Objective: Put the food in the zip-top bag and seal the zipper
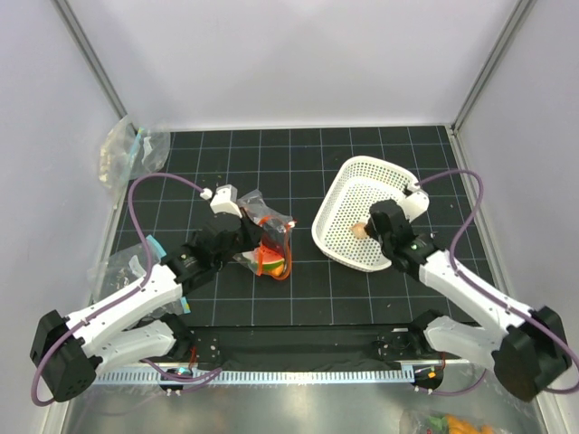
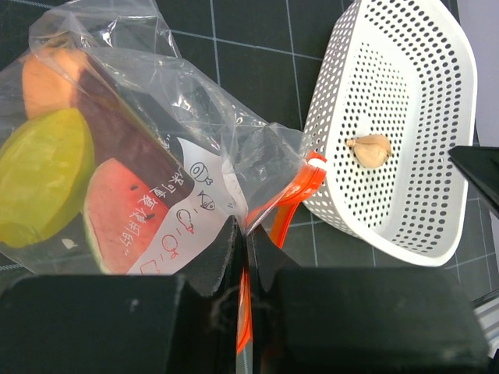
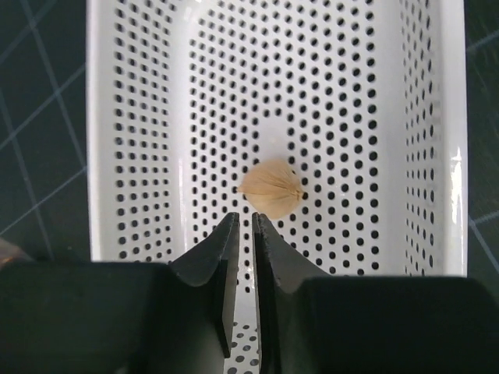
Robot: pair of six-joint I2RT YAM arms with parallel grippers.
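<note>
The clear zip top bag (image 2: 207, 86) with its orange zipper (image 2: 306, 184) lies left of the basket. Inside are a yellow fruit (image 2: 48, 178), a watermelon slice (image 2: 117, 210) and an orange item (image 2: 51, 79). At the bag's mouth, my left gripper is shut on the thin film. A tan, garlic-like bulb (image 3: 271, 189) rests on the floor of the white basket (image 3: 454, 156). My right gripper hangs over the basket with its fingers nearly together, just short of the bulb in its wrist view. Only a sliver of basket floor shows between them.
More clear bags lie along the left edge, one at the back (image 1: 136, 155) and one nearer (image 1: 125, 276). A bag with colourful contents (image 1: 457, 425) sits at the bottom right. Dark tiles between bag and basket are free.
</note>
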